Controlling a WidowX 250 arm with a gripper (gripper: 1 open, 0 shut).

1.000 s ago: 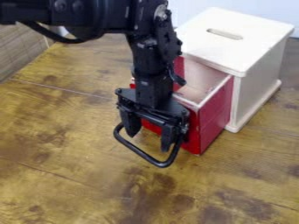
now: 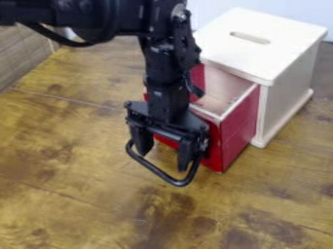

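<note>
A black robot arm hangs from the top centre of the camera view, with its gripper low in front of a red drawer. A curved black bar sits at the gripper's lower end; whether the fingers hold it or it is part of the gripper, I cannot tell. The drawer, pale inside, stands out from a white box with a slot handle on its top. The gripper and arm hide the drawer's left part.
The wooden floor is clear to the left and in front. A slatted wooden edge runs along the upper left. The white box takes up the upper right.
The arm and gripper have shifted very slightly to the left. The drawer and box look unchanged.
</note>
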